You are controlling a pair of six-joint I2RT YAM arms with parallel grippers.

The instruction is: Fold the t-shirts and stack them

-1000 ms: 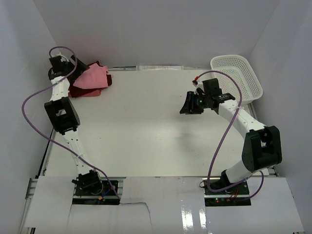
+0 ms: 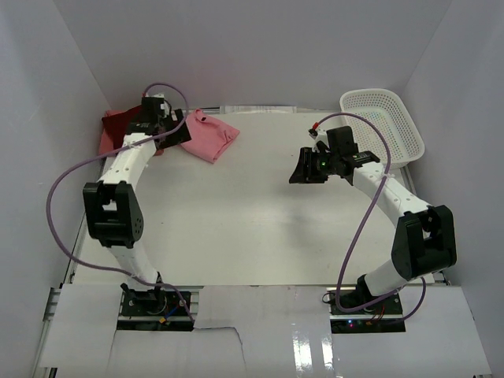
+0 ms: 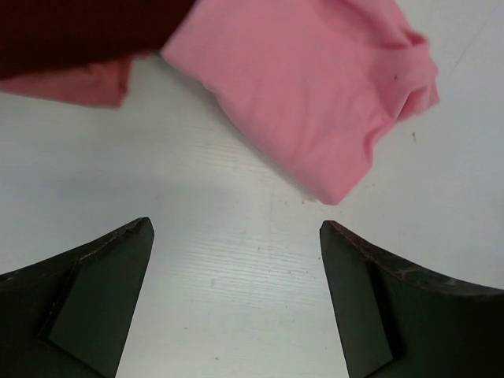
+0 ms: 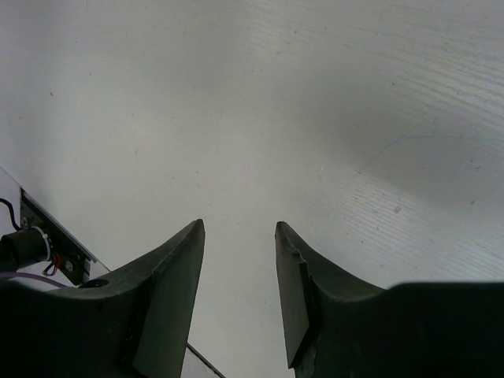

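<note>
A crumpled pink shirt (image 2: 210, 139) lies on the table at the back left, right beside the stack. Part of it also fills the top of the left wrist view (image 3: 299, 87). The stack's dark red shirt (image 2: 118, 124) is at the far left, partly hidden by my left arm, with a paler red fold (image 3: 87, 83) showing under it. My left gripper (image 2: 178, 128) is open at the pink shirt's left side, with only bare table between its fingers in the wrist view. Over clear table, my right gripper (image 2: 308, 169) stands open and empty.
A white plastic basket (image 2: 409, 142) stands at the back right. The middle and front of the white table (image 2: 236, 228) are clear. Grey walls (image 2: 244, 47) rise at the back and both sides.
The pink shirt has come off the dark red stack and now lies to its right. My left gripper moved right with it and now stands open beside it. The right arm stayed still.
</note>
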